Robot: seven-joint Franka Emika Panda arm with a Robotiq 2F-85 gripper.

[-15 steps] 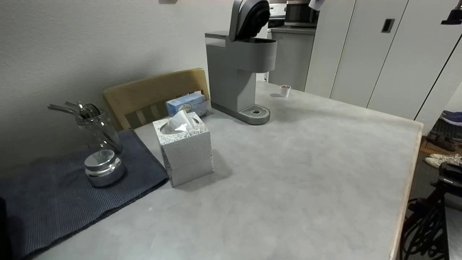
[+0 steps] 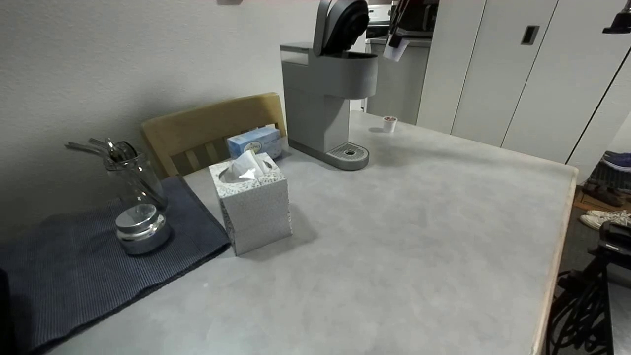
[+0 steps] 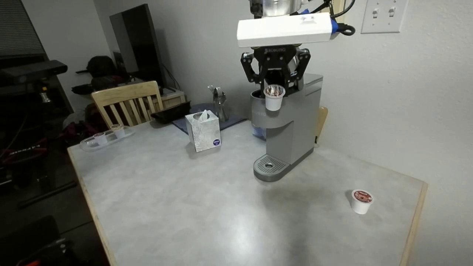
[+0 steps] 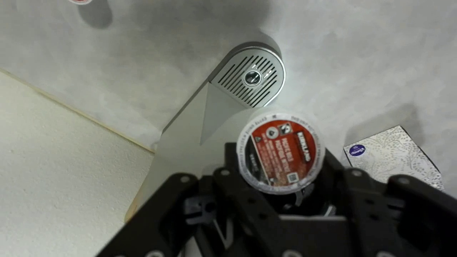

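Note:
My gripper (image 3: 275, 84) is shut on a white coffee pod (image 3: 273, 101) with a foil lid. In the wrist view the held pod (image 4: 280, 154) shows a red and black printed lid. A grey coffee maker (image 2: 325, 88) stands on the table, its black-lined lid (image 2: 346, 26) raised and its pod opening uncovered. The held pod is in the air, clear of the machine in exterior view 1, where the gripper is partly cut off at the top. From exterior view 2, pod and gripper overlap the machine's head.
A second pod (image 3: 361, 202) sits on the table beside the machine. A tissue box (image 2: 254, 204), a blue box (image 2: 255, 142) and a jar of utensils (image 2: 135, 174) stand nearby. A clear tray (image 3: 108, 138) holds more pods. The table's middle is free.
In exterior view 1, the gripper and its pod have come lower and to the left, nearer the coffee maker's head. The machine and the things on the table have not moved.

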